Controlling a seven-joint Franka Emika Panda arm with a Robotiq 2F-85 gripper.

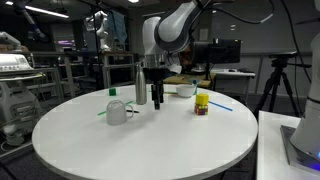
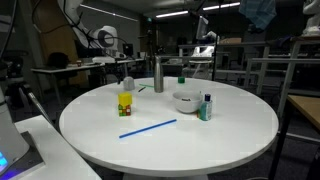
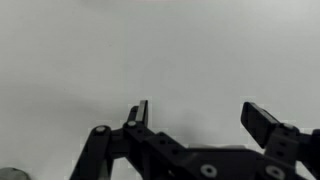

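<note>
My gripper (image 1: 156, 102) points down over the white round table (image 1: 150, 145) in exterior view 1, near the tall grey bottle (image 1: 141, 88) and to the right of a pale mug (image 1: 117, 113). In the wrist view the gripper is open, its black fingers wide apart with only bare tabletop between them. A yellow block (image 2: 125, 103) sits on the table in exterior view 2. The white bowl (image 2: 187, 103) stands beside a small bottle with a dark-blue cap (image 2: 206, 108). The gripper's height above the table is hard to judge.
A blue pen-like stick (image 2: 148, 129) lies near the yellow block. Toward the far side there is a small green item (image 1: 112, 92). Part of a dark round thing (image 3: 12, 174) shows at the wrist view's lower left corner. The front of the table is clear.
</note>
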